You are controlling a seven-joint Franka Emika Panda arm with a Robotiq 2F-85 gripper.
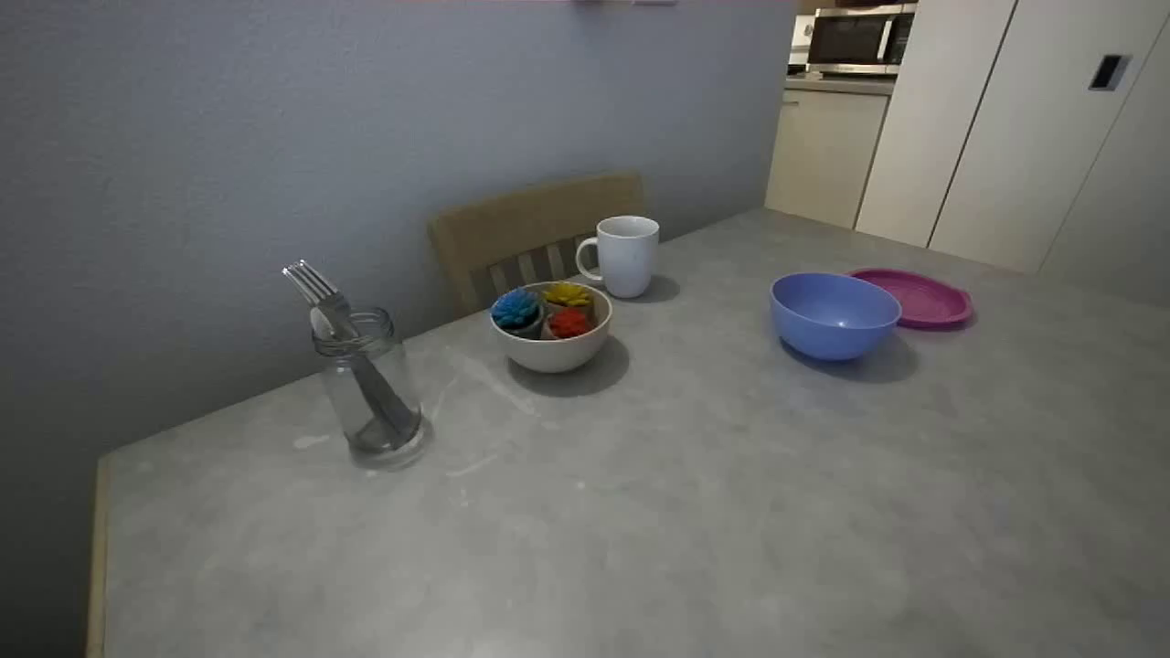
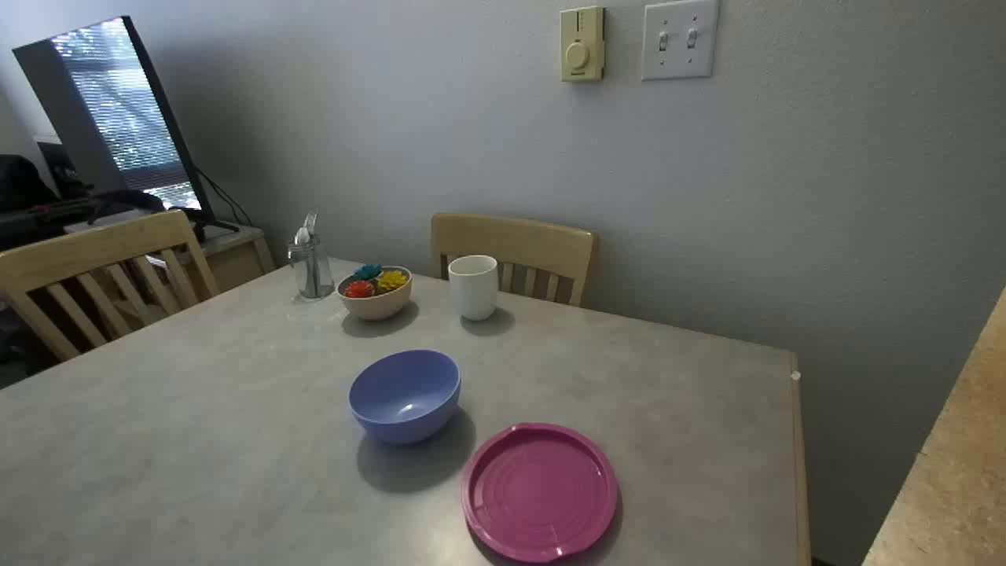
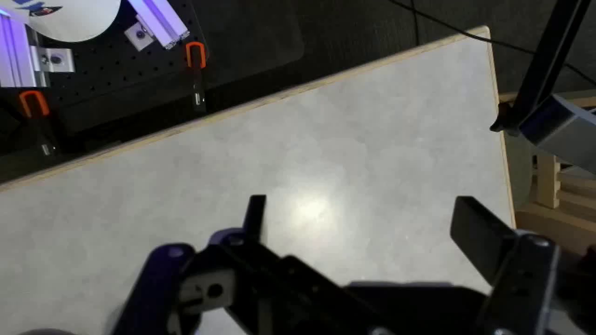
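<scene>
My gripper stands open over bare tabletop in the wrist view, its two dark fingers wide apart with nothing between them. Neither exterior view shows it. A blue bowl (image 1: 834,318) is empty and lies next to a magenta plate (image 2: 540,492). Toward the wall, a white bowl (image 1: 556,353) holds blue, yellow and red succulent-like pieces. Behind that bowl stands a white mug (image 1: 628,258), upright, its handle toward the succulents. A glass jar (image 1: 373,389) contains a fork (image 1: 318,291) and other cutlery.
Wide clear space covers the front of the grey table (image 1: 658,526). Wooden chairs (image 2: 514,236) stand against its far and left sides. In the wrist view, clamps (image 3: 195,56) and a dark base lie past one table edge; a black stand (image 3: 550,61) is near the corner.
</scene>
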